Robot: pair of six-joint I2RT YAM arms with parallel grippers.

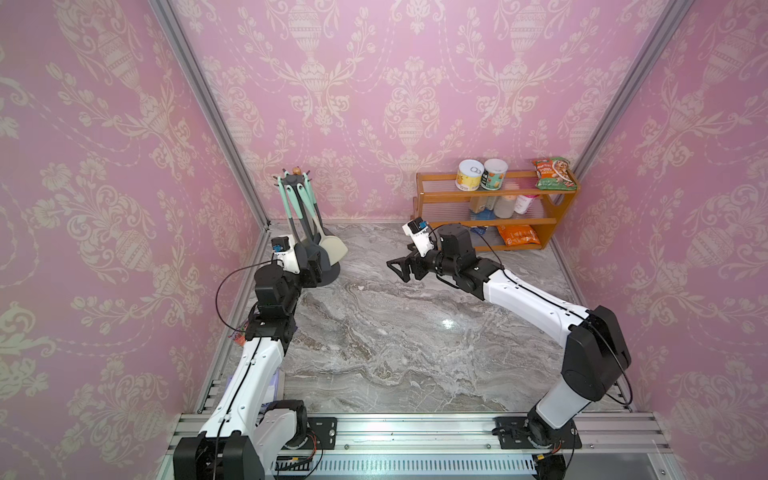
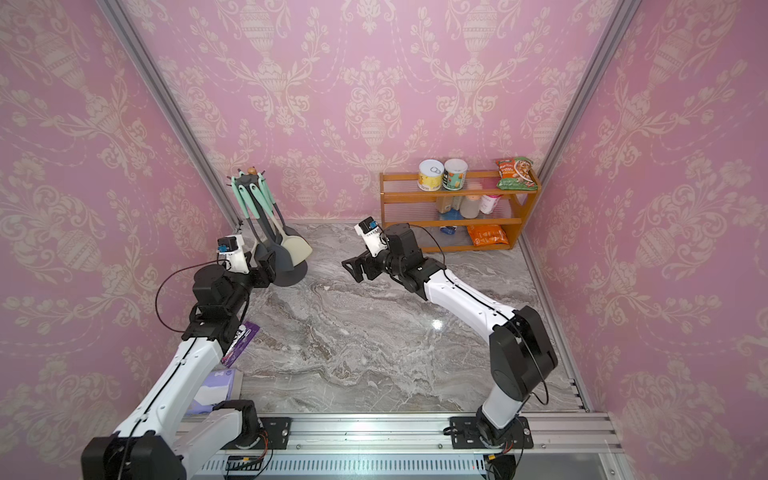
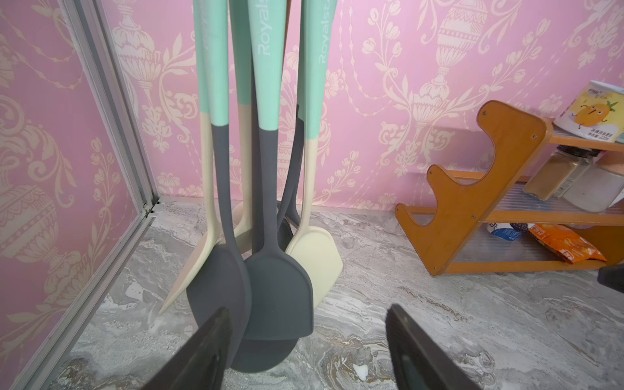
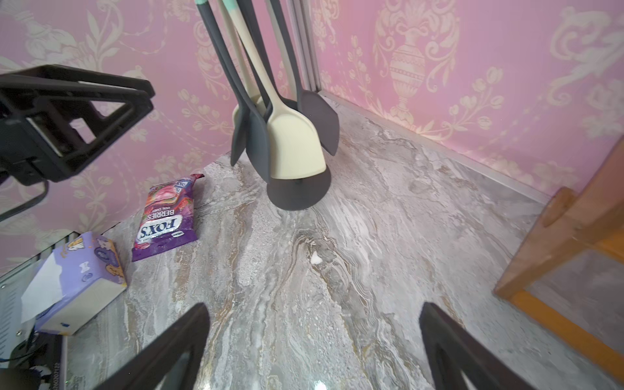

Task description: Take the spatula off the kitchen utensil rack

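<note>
Several spatulas with mint-green handles hang close together on the utensil rack, whose round dark base (image 4: 300, 195) shows on the table at the back left. Among them the left wrist view shows a dark grey spatula (image 3: 276, 295) in front, another dark grey one (image 3: 217, 286) to its left and a cream spatula (image 3: 321, 260) to its right. The handle tops are cut off there. My left gripper faces the spatulas from the near side, fingers apart and nothing between them. Well to the right of the rack, over the table, my right gripper is open and empty, pointing toward it.
A wooden shelf (image 1: 432, 197) with cans, jars and bags stands at the back right. On the left side lie a purple berries bag (image 4: 170, 217) and a purple-white box (image 4: 84, 276), beneath my left arm. The middle of the table (image 1: 400, 344) is clear.
</note>
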